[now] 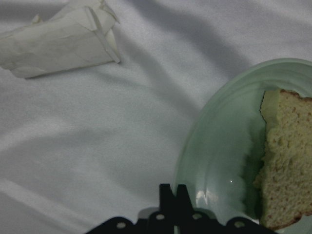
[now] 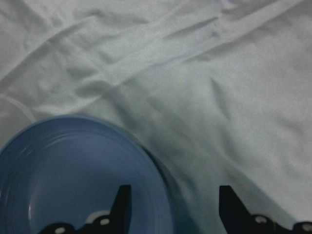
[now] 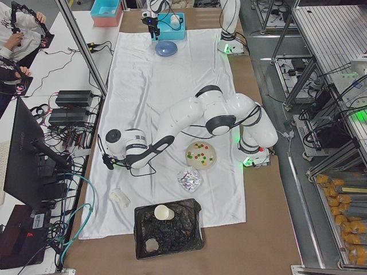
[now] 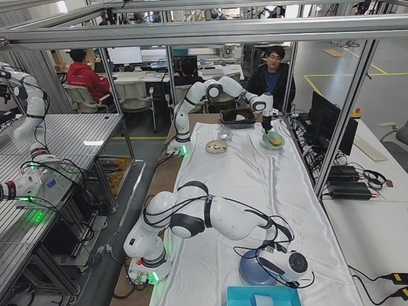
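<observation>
My left gripper is shut on the rim of a green plate (image 1: 214, 146) holding a slice of bread (image 1: 287, 156). A crumpled white paper wrapper (image 1: 58, 41) lies on the cloth beside it. In the right wrist view, my right gripper stands open above a blue plate (image 2: 73, 165), one finger over the plate and the other over bare cloth.
A plate with small coloured pieces (image 3: 200, 155), a foil item (image 3: 189, 180) and a black lined bin (image 3: 168, 240) with a white cup are near the left arm. A blue bin (image 4: 261, 296) stands by the right arm. The cloth's middle is clear.
</observation>
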